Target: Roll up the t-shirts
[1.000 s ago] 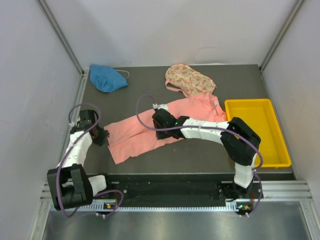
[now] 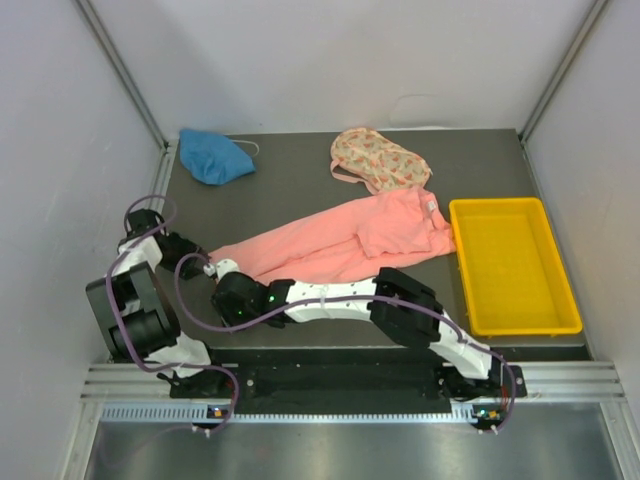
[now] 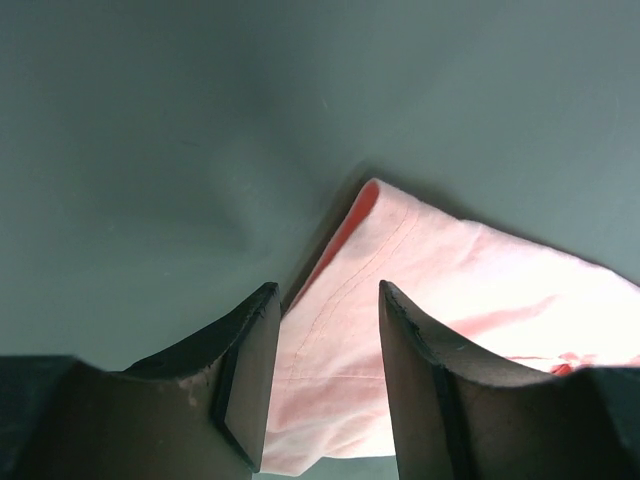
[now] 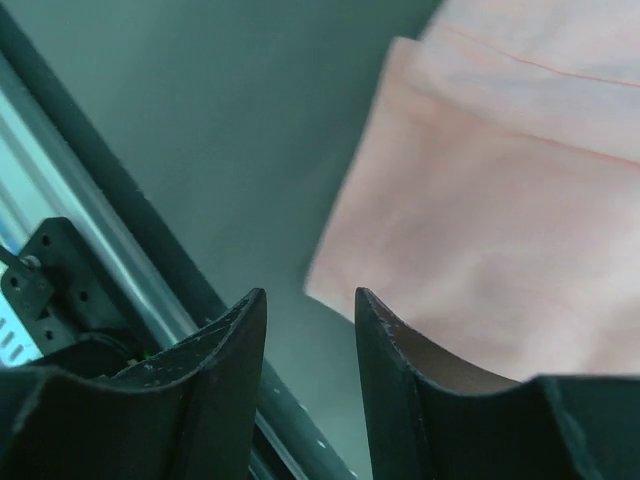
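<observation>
A salmon-pink t-shirt (image 2: 310, 238) lies folded into a long slanting strip across the dark table, its far end bunched at the right. In the left wrist view, one corner of the shirt (image 3: 420, 260) shows ahead of and beneath my left gripper, which stands open at the strip's left end. My right gripper is open too, over the near left part of the strip; a corner of the cloth (image 4: 450, 200) appears just beyond its fingertips. Nothing is held in either gripper. From above, the right arm hides the shirt's lower left corner.
An empty yellow bin (image 2: 515, 265) stands at the right edge of the table. Toward the back lie a blue cloth bag (image 2: 212, 157) and a floral bag (image 2: 378, 158), the latter close to the shirt. Bare table shows between the two bags.
My right gripper has swept from the shirt's middle to its near left end, the arm stretching leftward. The left gripper has shifted slightly near the left end. The shirt looks unmoved.
</observation>
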